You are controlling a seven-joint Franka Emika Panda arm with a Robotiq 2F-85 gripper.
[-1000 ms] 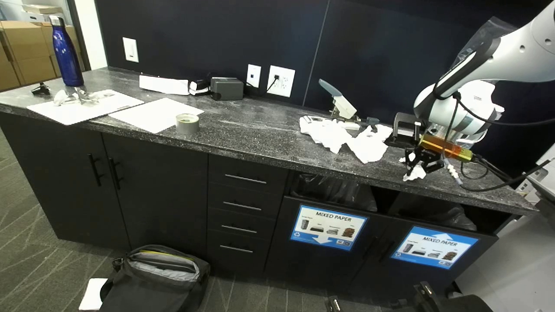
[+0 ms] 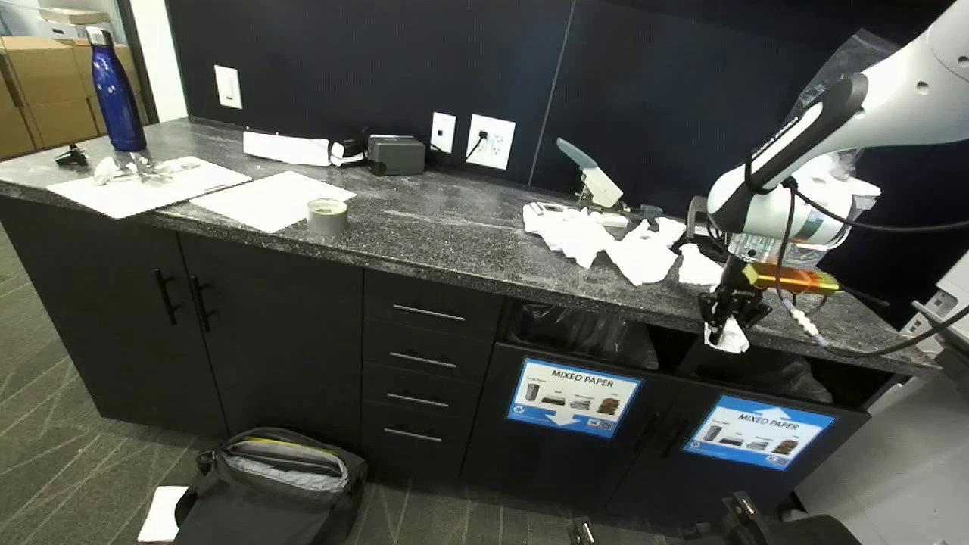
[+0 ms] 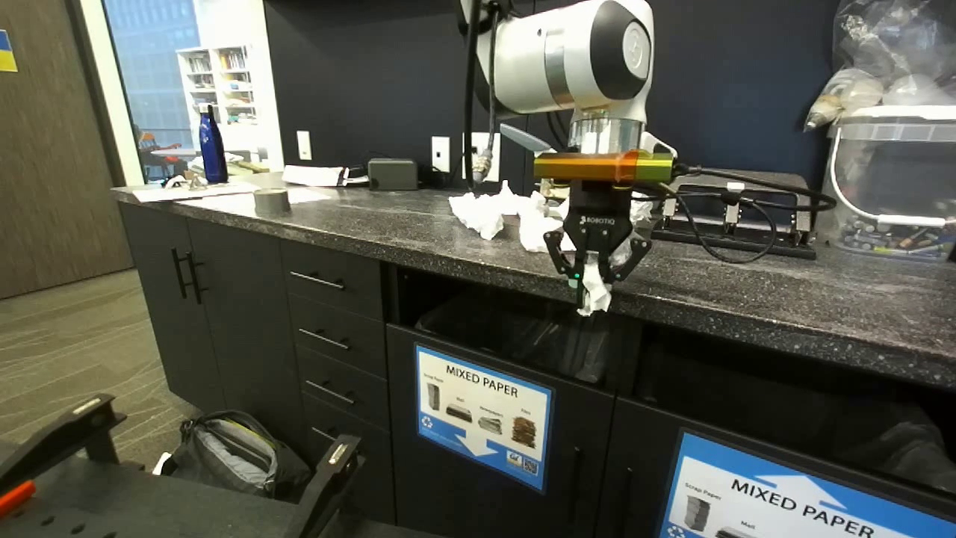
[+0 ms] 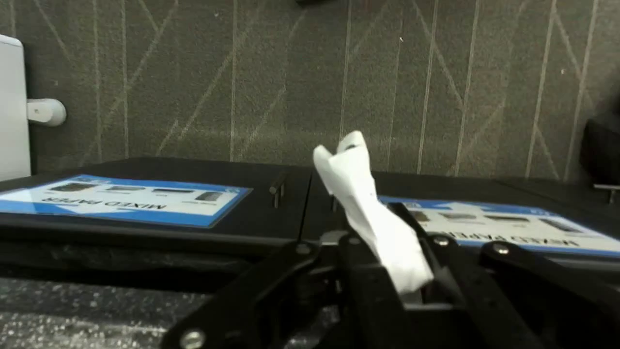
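Observation:
My gripper (image 3: 587, 291) is shut on a crumpled piece of white paper (image 3: 594, 288), in front of the counter's front edge. In the wrist view the held paper (image 4: 372, 215) sticks out past the fingers, with carpet and cabinet doors beyond it. Exterior view 1 shows the same paper (image 2: 728, 337) hanging below the fingers. More crumpled white paper (image 2: 645, 251) lies on the counter behind, to the left of the gripper. Below the countertop are two open bin slots, with a clear bag (image 2: 590, 331) inside the left one.
Signs reading MIXED PAPER (image 2: 574, 397) mark the doors under the slots. A black hole punch (image 3: 739, 211) and a clear bucket (image 3: 896, 179) stand to the right on the counter. Tape (image 2: 327, 216) and flat sheets (image 2: 272, 200) lie left. The counter's middle is clear.
My gripper has tilted to point more downward and come lower and forward, carrying the paper from over the counter to its front edge. The other papers have not moved.

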